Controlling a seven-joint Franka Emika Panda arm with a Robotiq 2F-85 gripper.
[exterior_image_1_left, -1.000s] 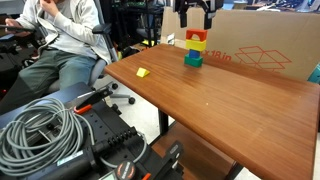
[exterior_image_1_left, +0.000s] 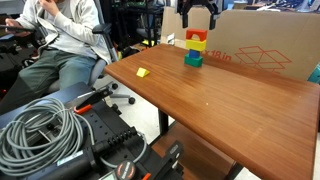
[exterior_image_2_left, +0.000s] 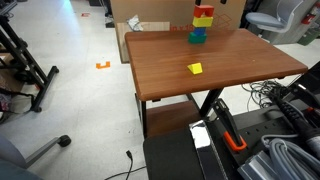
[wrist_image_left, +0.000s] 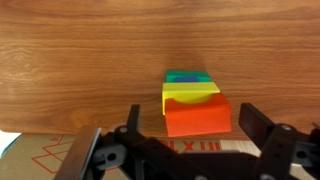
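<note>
A block tower stands on the brown table, with a red block (exterior_image_1_left: 196, 35) on top, a yellow block (exterior_image_1_left: 196, 45) below it, then a blue block (exterior_image_1_left: 194, 54) and a green block (exterior_image_1_left: 193, 62) at the base. My gripper (exterior_image_1_left: 198, 19) is open over the tower, its fingers pointing down and spread to either side. Seen from the wrist, the red block (wrist_image_left: 197, 116) lies between the open fingertips without visible contact; the yellow, blue and green layers show behind it. A separate yellow piece (exterior_image_1_left: 142, 72) lies near the table's left edge.
Behind the tower, cardboard (exterior_image_1_left: 252, 45) lines the far table edge. Most of the table (exterior_image_1_left: 220, 105) to the tower's right is bare. A person (exterior_image_1_left: 62, 40) sits in a chair at the left. Coiled cable (exterior_image_1_left: 40, 138) lies in the foreground, off the table.
</note>
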